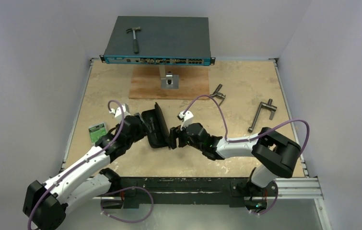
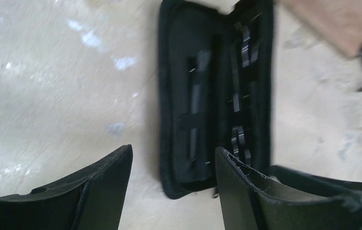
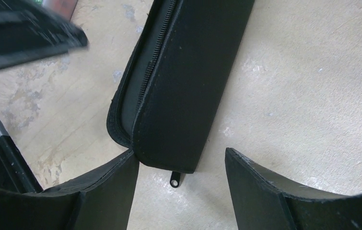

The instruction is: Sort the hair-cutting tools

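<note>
A black zip case point(image 1: 155, 132) stands partly open in the middle of the table, its flap raised on the right side. Inside it, the left wrist view shows slim tools, one of them point(image 2: 195, 105) strapped against the left half and several metal ones point(image 2: 239, 96) in the right half. My left gripper is open above the near left of the case, nothing between its fingers. Beside the case's near right end is my right gripper, part open. Its left fingertip point(image 3: 132, 155) is at the case's bottom corner; a zipper pull point(image 3: 174, 180) hangs between the fingers.
A green box point(image 1: 98, 132) lies at the left. Metal tube pieces point(image 1: 261, 115) rest on the right, with another point(image 1: 218, 94) near the wooden board point(image 1: 145, 82). At the back is a raised dark unit point(image 1: 174, 36) with a hammer point(image 1: 134, 39) on top.
</note>
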